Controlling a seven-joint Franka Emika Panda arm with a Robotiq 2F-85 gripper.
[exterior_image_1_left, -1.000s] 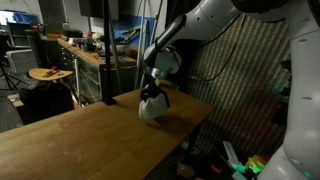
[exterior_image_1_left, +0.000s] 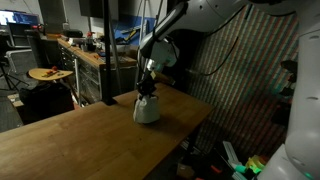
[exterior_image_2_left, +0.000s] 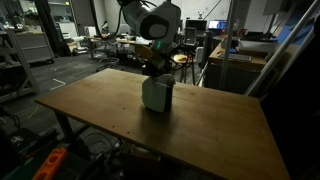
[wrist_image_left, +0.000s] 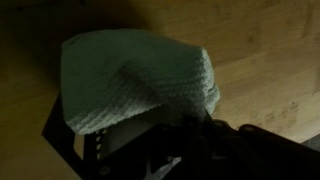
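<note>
A pale, textured cloth (wrist_image_left: 130, 75) is bunched up in my gripper, which is shut on it; the fingertips are mostly hidden by darkness and folds. In exterior view 1 the cloth (exterior_image_1_left: 147, 110) hangs below the gripper (exterior_image_1_left: 147, 95), low over the wooden table (exterior_image_1_left: 70, 145). Exterior view 2 shows the cloth (exterior_image_2_left: 156, 93) in front of a dark shape, with its lower end at or near the tabletop. A black object with a slotted edge (wrist_image_left: 70, 140) lies partly under the cloth in the wrist view; what it is I cannot tell.
Wide bare tabletop (exterior_image_2_left: 225, 120) surrounds the cloth. A dark upright post (exterior_image_1_left: 104, 60) stands just behind the table, with wooden drawers (exterior_image_1_left: 88, 70) beyond it. A dark ribbed curtain or wall (exterior_image_1_left: 250, 80) is on the right.
The gripper and cloth have shifted a little to the left in exterior view 1. The cloth now hangs straighter, where it was tilted before.
</note>
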